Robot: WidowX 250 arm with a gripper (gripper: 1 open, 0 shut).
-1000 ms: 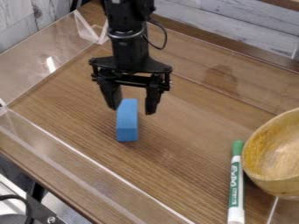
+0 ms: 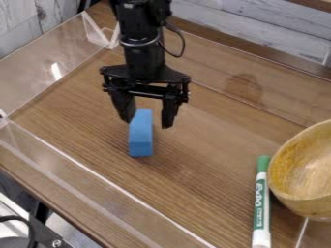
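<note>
My black gripper (image 2: 146, 103) hangs open over the middle-left of the wooden table, its two fingers spread on either side of the upper end of a blue block (image 2: 139, 136). The block lies lengthwise toward the front; whether the fingers touch it cannot be told.
A wooden bowl (image 2: 308, 174) sits at the right edge. A white marker with a green cap (image 2: 260, 194) lies beside it at the front right. A low wall runs along the back and left. The centre and right-middle of the table are clear.
The gripper and arm have shifted very slightly; the block and other objects look unmoved.
</note>
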